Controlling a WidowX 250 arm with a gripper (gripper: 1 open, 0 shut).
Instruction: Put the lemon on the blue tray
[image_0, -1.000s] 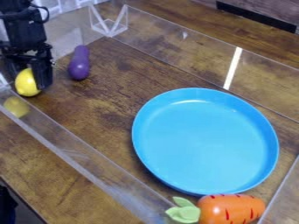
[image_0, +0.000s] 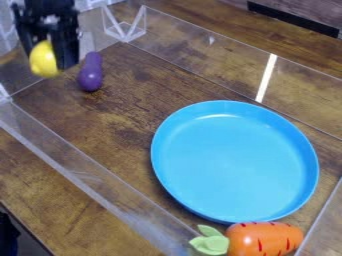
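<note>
A yellow lemon (image_0: 44, 60), blurred by motion, is held up off the table near the top left corner. My black gripper (image_0: 51, 55) is shut on it, with dark finger parts on either side. The round blue tray (image_0: 234, 160) lies flat on the wooden table at right of centre, with nothing on it. A wide stretch of table separates the lemon from the tray.
A purple eggplant-like toy (image_0: 91, 72) lies on the table just right of the gripper. An orange toy carrot (image_0: 263, 239) sits at the tray's near edge. Clear low walls (image_0: 100, 185) border the table. Bare wood (image_0: 127, 125) fills the middle.
The lemon has risen from its place by the left wall, up and slightly right, together with my gripper. The tray, purple toy and carrot have stayed put.
</note>
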